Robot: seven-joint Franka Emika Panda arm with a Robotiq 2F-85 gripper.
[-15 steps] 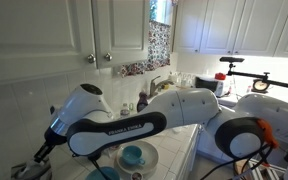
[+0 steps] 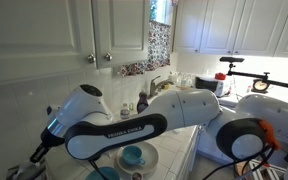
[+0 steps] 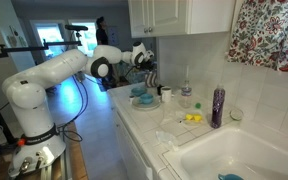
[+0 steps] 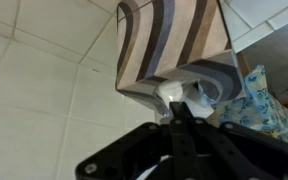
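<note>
In the wrist view, a box [image 4: 169, 38] with brown, grey and white stripes stands in front of my gripper. A crumpled white tissue [image 4: 171, 91] shows at its near side, right by my fingertips. The fingers are closed together, and whether any of the tissue is pinched between them cannot be made out. Seen from exterior view 1, the gripper [image 2: 40, 152] points down at the far left, close to the tiled wall. There a greyish object [image 2: 29, 171], partly cut off by the frame, lies just below it.
A blue cup [image 2: 133, 155] rests on a plate [image 2: 150, 161] beneath the arm, with a blue bowl [image 2: 102, 174] nearby. Along the counter are a white mug [image 3: 166, 94], a purple bottle [image 3: 218, 108] and a sink [image 3: 199, 160]. Wall cabinets [image 2: 119, 30] hang above the arm.
The arm's wrist has shifted slightly, with the gripper a little lower and farther left. The cup and plate have stayed in place.
</note>
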